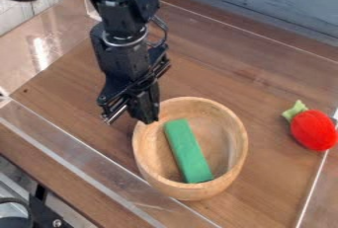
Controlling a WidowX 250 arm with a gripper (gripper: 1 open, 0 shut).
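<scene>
My black gripper (129,109) hangs at the rear left of a wooden bowl (222,148), its fingers pointing down close to the rim, apparently part open; I see nothing held. In the bowl lies a green block (188,153), lengthwise from back to front. Whether a fingertip touches the rim I cannot tell.
A red vegetable-like object (313,130) with a green top lies at the right. A clear strip runs along the front left edge. The back of the wooden table (244,59) is clear up to the blue wall.
</scene>
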